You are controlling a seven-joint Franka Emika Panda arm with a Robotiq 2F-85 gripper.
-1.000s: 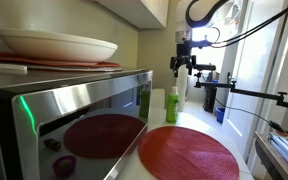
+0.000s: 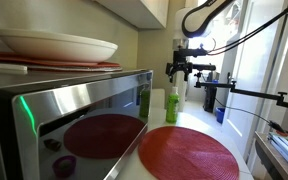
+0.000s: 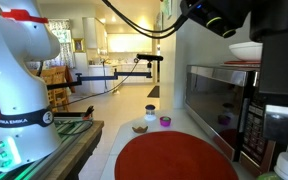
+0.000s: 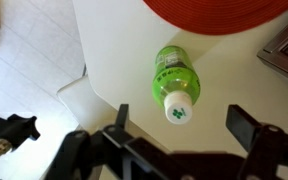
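Note:
A green bottle with a white cap (image 4: 178, 105) stands on the white counter, seen nearly from above in the wrist view. Exterior view 1 shows the same green bottle (image 2: 172, 106) upright beyond the red round mat (image 2: 189, 153). Above the bottle my gripper (image 2: 179, 76) hangs pointing down, clear of the cap. In the wrist view its black fingers (image 4: 115, 143) are wide apart on either side of the image, with nothing between them. Exterior view 2 does not show the bottle plainly; the arm fills its upper part.
A metal-framed appliance with a reflective front (image 2: 94, 135) runs along the counter's left. A white bowl (image 2: 59, 45) sits on top. In exterior view 2, small jars (image 3: 165, 121) stand near the counter's far end, beyond the red mat (image 3: 174, 160).
My gripper has come down slightly over the bottle during the last second. The bottle and the mat have stayed where they were.

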